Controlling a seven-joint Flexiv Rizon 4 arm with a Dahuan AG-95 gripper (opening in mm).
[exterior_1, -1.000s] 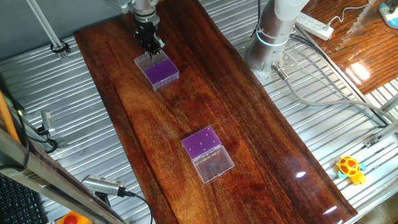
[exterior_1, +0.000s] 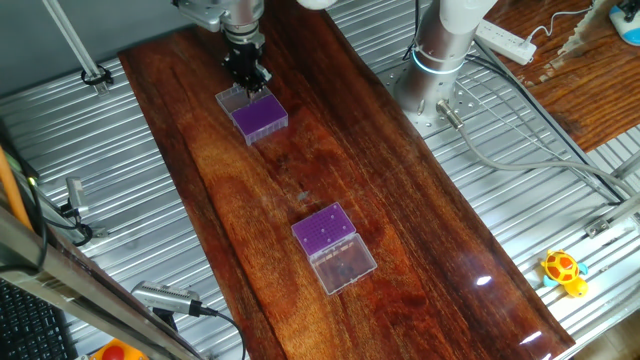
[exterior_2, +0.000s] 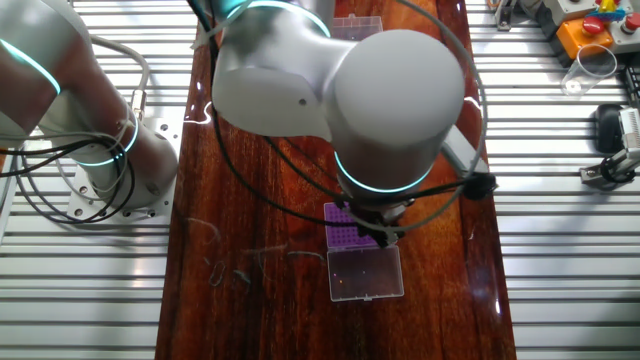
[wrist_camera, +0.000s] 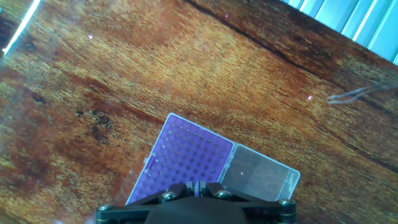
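Observation:
My gripper (exterior_1: 252, 92) is over the far box, near the seam between its clear lid (exterior_1: 232, 98) and its purple rack (exterior_1: 261, 117). In the wrist view, the tips of my gripper stand close together in front of the purple rack (wrist_camera: 186, 155), whose grid of holes is visible. Whether something thin is between them is too small to tell. The clear lid (wrist_camera: 261, 175) lies folded open on the right. A second open box, with a purple rack (exterior_1: 323, 228) and clear lid (exterior_1: 343, 266), sits nearer the table's middle; a few pale dots show on its rack.
The wooden table (exterior_1: 400, 200) is bare between and around the two boxes. The arm's base (exterior_1: 425, 85) stands at the table's side. A yellow toy turtle (exterior_1: 563, 270) and a small camera (exterior_1: 165, 298) lie off the board.
Over the last second my gripper has shifted slightly right and down in exterior view 1, from above the far box's lid toward its purple rack. Both boxes have stayed put.

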